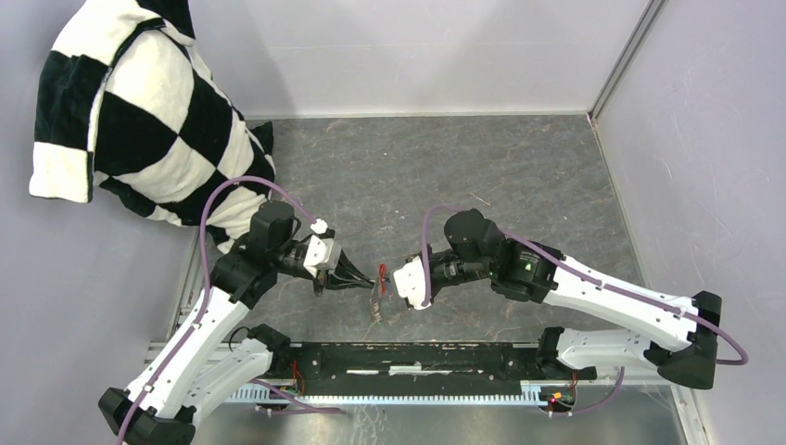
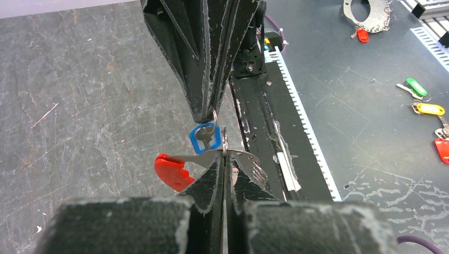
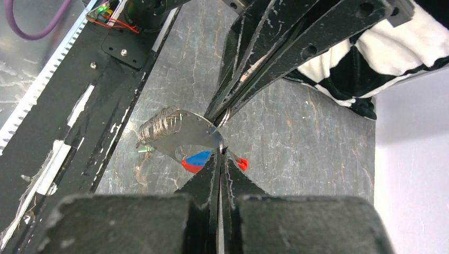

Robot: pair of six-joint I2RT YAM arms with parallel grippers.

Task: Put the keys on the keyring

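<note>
My left gripper is shut on a thin wire ring of the curved metal keyring plate, which carries a red tag and several wire coils. Just across from it, my right gripper is shut on the small split ring of a key with a blue tag. In the right wrist view, this split ring stands upright in the right fingertips against the plate's edge, and the blue tag hangs behind. Whether the two rings are linked I cannot tell.
Green-tagged, yellow-tagged and red-tagged keys lie on the dark surface at the right of the left wrist view, with another metal plate farther off. A checkered cushion leans at the back left. The grey floor behind the arms is clear.
</note>
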